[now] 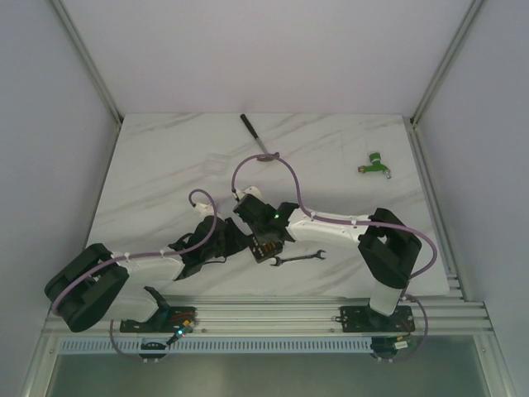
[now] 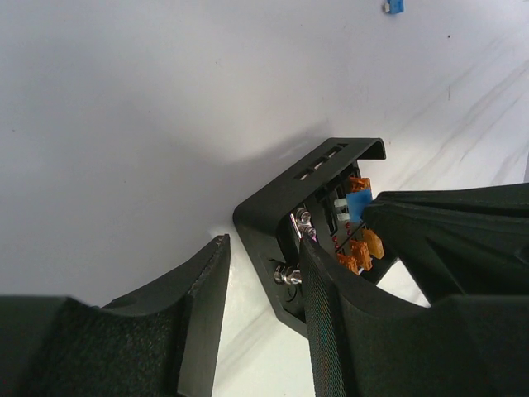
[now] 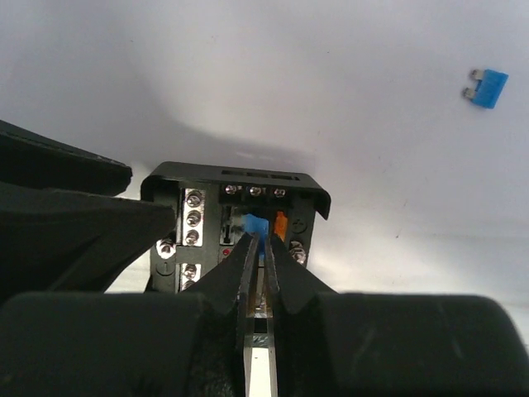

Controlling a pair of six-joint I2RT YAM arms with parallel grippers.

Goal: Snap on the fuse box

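Note:
The black fuse box [image 1: 267, 252] lies on the table between my two grippers, with metal terminals and orange fuses inside. My left gripper is closed at the box's side, its fingers on the box's black end wall. My right gripper is closed over the middle of the box [image 3: 235, 174], its tips on an unseated blue fuse [image 3: 253, 223] beside an orange one. Another blue fuse [image 3: 488, 88] lies loose on the table.
A wrench [image 1: 297, 257] lies just in front of the box. A long-handled tool [image 1: 252, 132] and a clear container [image 1: 216, 164] are toward the back, a green tap [image 1: 374, 165] at back right.

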